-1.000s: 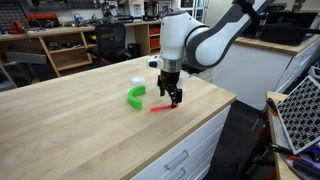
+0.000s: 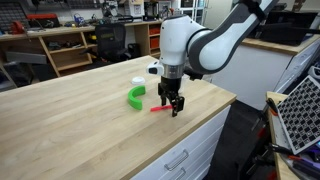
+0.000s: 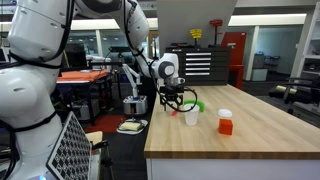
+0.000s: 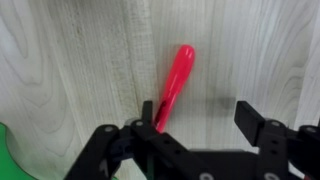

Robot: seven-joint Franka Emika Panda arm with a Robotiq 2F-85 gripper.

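A slim red stick-like object (image 4: 177, 84) lies on the wooden tabletop, running lengthwise between the fingers in the wrist view. It is close to the left finger (image 4: 147, 110); whether they touch, I cannot tell. My gripper is part open, with bare wood between the stick and the right finger. The stick's near end is hidden by the gripper body. In exterior view 1, the gripper (image 2: 172, 105) is low over the table at the right end of the red stick (image 2: 160, 108).
A green curved piece (image 2: 135, 97) lies left of the stick, with a white round object (image 2: 138, 80) beyond it. In exterior view 2, a white cup (image 3: 192, 116) and an orange-red block (image 3: 225, 126) stand on the table. The table's left side in exterior view 1 is clear.
My gripper has come down toward the tabletop beside the red stick. The stick and the green piece have not visibly moved.
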